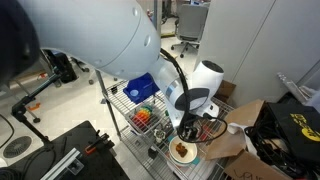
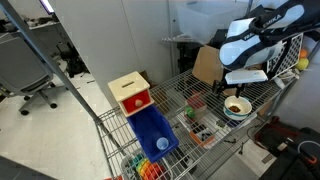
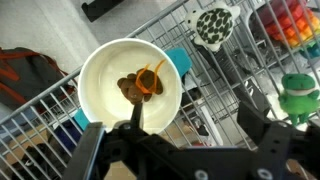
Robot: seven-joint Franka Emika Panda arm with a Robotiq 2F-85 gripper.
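Note:
A white bowl (image 3: 98,72) rests on the wire rack, with a brown fuzzy-looking object (image 3: 130,90) and an orange piece (image 3: 150,80) lying inside it. My gripper is open above the bowl's near edge, and nothing shows between its fingers. The bowl (image 1: 183,152) also appears below and in front of the gripper in exterior view 1. In exterior view 2 the bowl (image 2: 237,112) is partly beneath the arm, with its contents visible.
A spotted white toy (image 3: 212,25) and a green frog-like toy (image 3: 298,97) lie nearby. Farther off are a blue bin (image 2: 152,128) and a wooden box (image 2: 128,90). A cardboard box (image 1: 245,115) stands close on the right. Some rack area is bare.

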